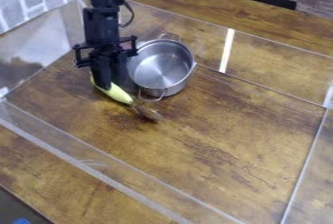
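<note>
My black gripper (111, 80) is low at the left of the metal pot (166, 67), over the upper end of a yellow-green handled utensil (119, 94). The utensil's dark metal end (148, 113) reaches down to the right, in front of the pot. The fingertips overlap the handle, and I cannot tell whether they are closed on it.
A wooden table (215, 160) fills the scene, bordered by clear walls or strips. The right and front areas of the table are clear. A small blue object (14, 210) sits at the bottom left corner.
</note>
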